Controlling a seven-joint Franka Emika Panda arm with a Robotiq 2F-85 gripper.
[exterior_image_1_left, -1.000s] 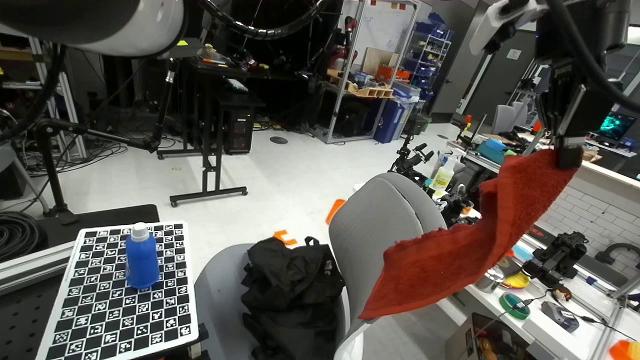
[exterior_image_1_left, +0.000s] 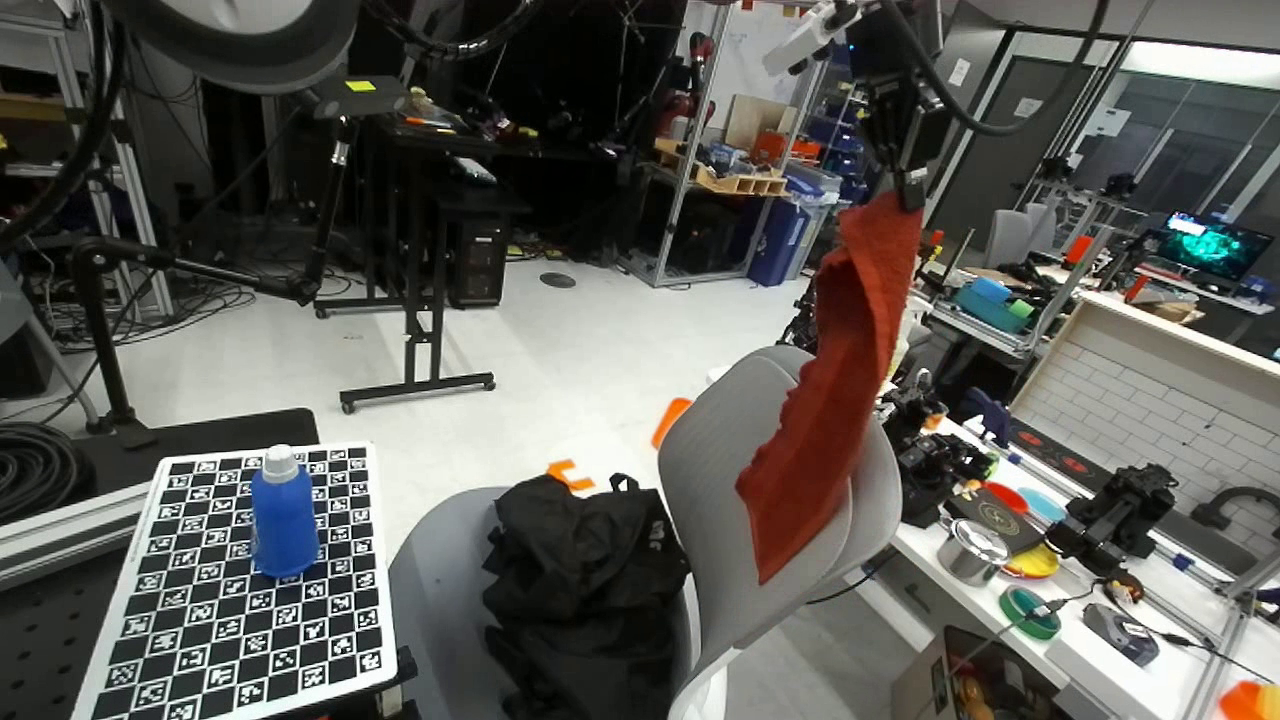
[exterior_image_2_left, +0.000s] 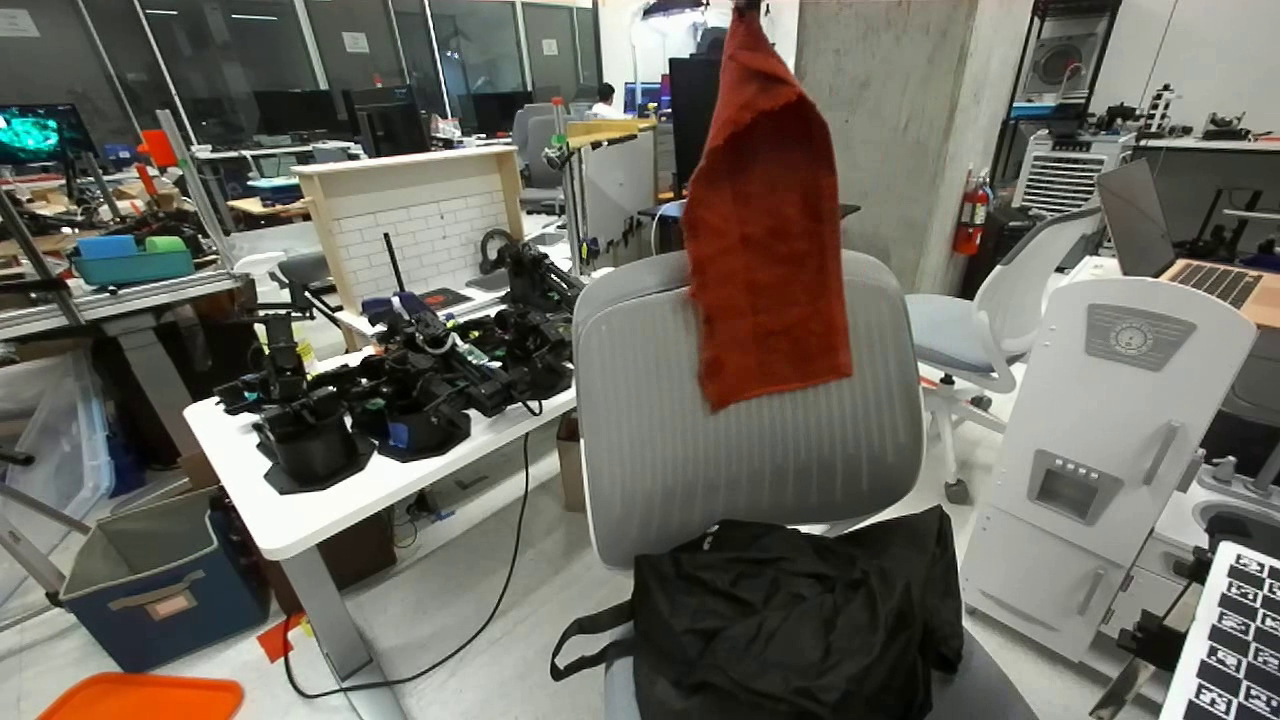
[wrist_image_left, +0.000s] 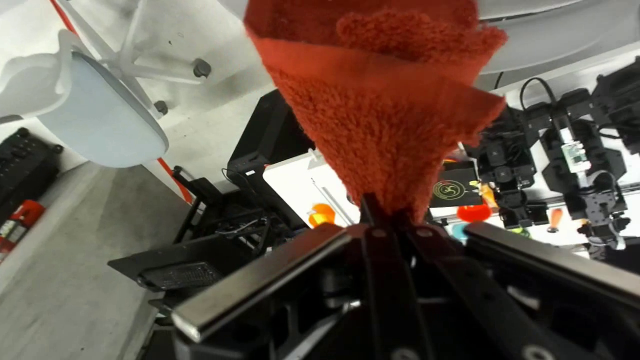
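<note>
A red cloth (exterior_image_1_left: 830, 396) hangs from my gripper (exterior_image_1_left: 908, 198), which is shut on one end of it. In exterior view 2 the cloth (exterior_image_2_left: 768, 240) drops in front of the grey chair's backrest (exterior_image_2_left: 744, 468); whether it touches the backrest I cannot tell. Seen from the wrist, the cloth (wrist_image_left: 384, 120) narrows to the fingertips of the gripper and spreads out beyond them. On the chair's seat lies a black bag (exterior_image_1_left: 588, 576). A blue bottle with a white cap (exterior_image_1_left: 284, 516) stands upright on the checkered board (exterior_image_1_left: 204, 648).
Beside the chair is a white table (exterior_image_2_left: 288, 516) crowded with black robot arms (exterior_image_2_left: 414, 408). A play fridge (exterior_image_2_left: 1080, 444) stands on the other side. Open floor (exterior_image_1_left: 564, 348) lies behind the chair in exterior view 1.
In exterior view 1 my gripper has moved left and up, appearing smaller, with the cloth still in it. The cloth swung from a slant to hanging more steeply before the backrest.
</note>
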